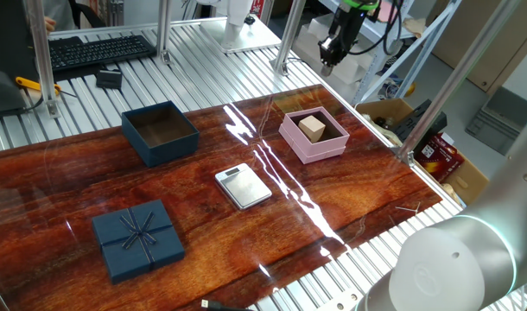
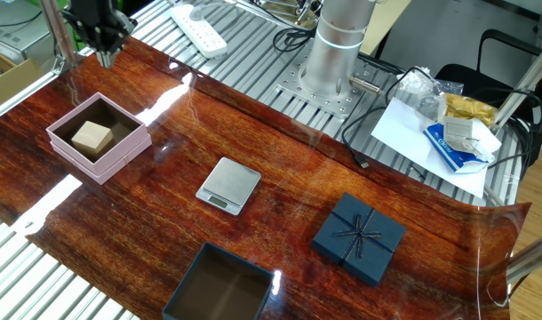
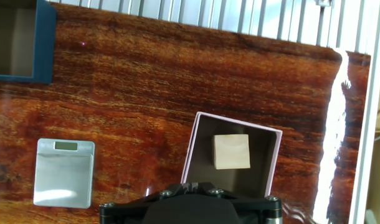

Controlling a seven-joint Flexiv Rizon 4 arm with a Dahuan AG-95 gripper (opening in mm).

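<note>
My gripper (image 1: 326,69) hangs high above the table's far right side, pointing down. Its fingers come together in a narrow tip, with nothing seen between them. From the wrist view, the gripper overlaps the near edge of the open pink box (image 3: 276,152). Inside that box lies a pale wooden block (image 3: 232,152), well below the fingers and apart from them. A silver scale (image 1: 244,186) rests flat at mid-table. The open dark blue box (image 1: 161,136) stands empty behind it, and a blue lid with a ribbon bow (image 1: 139,240) lies at the front left.
Bare wood-pattern table covering (image 2: 280,147) separates the boxes and the scale. A white power strip (image 2: 199,32) and the arm's base (image 2: 329,80) stand beyond its edge. Metal frame posts (image 1: 281,39) rise around the table. A cable end (image 2: 362,164) reaches the covering's edge.
</note>
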